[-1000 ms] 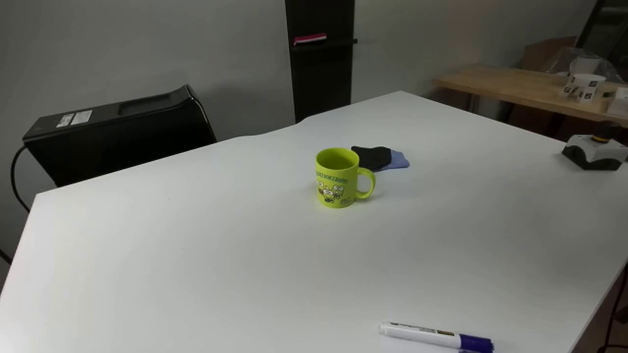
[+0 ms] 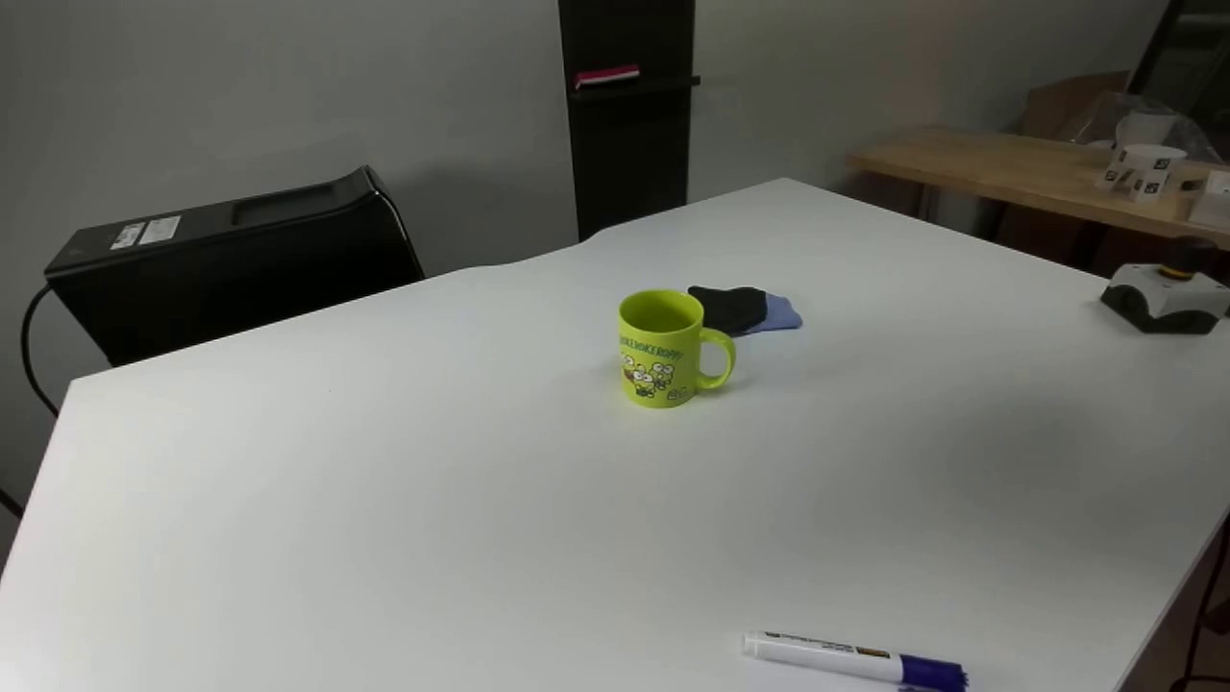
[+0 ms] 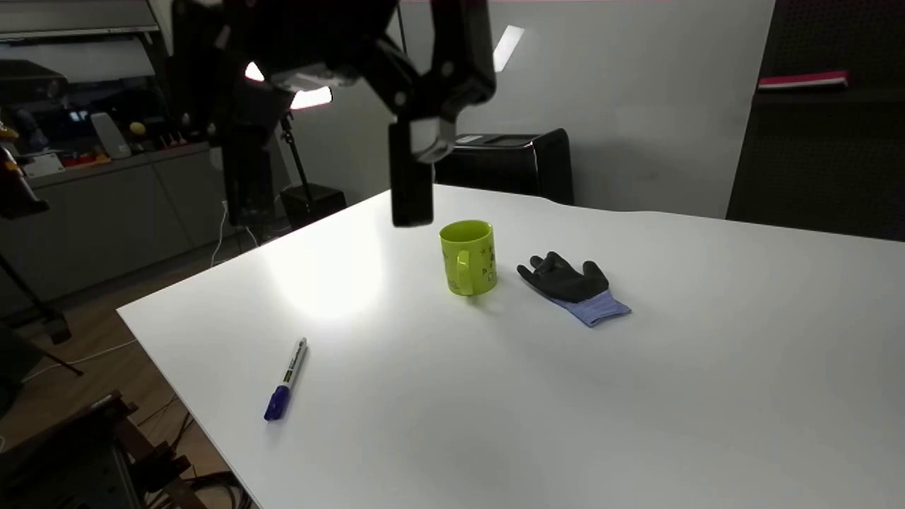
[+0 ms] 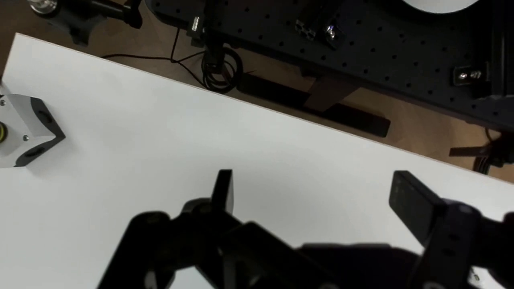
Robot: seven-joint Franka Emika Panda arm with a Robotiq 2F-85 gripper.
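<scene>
A lime-green mug point(image 2: 659, 352) with cartoon figures stands upright on the white table, its handle to the right in exterior view 1. Just behind it lies a black and blue glove point(image 3: 566, 287), flat and apart from the mug point(image 3: 468, 258). A white marker with a blue cap point(image 3: 286, 378) rests near the table's edge; in exterior view 1 the marker point(image 2: 855, 658) is at the bottom. My gripper is open, its two fingers wide apart with only bare table beneath. In exterior view 2 the gripper point(image 3: 331, 191) hangs above the table, clear of everything on it.
A grey and black button box point(image 2: 1167, 298) sits at the right table edge in exterior view 1. Behind the table stands a black bin-like box point(image 2: 236, 259). Most of the white tabletop point(image 2: 346, 507) is free. A dark perforated platform point(image 4: 385, 53) lies beyond the table edge.
</scene>
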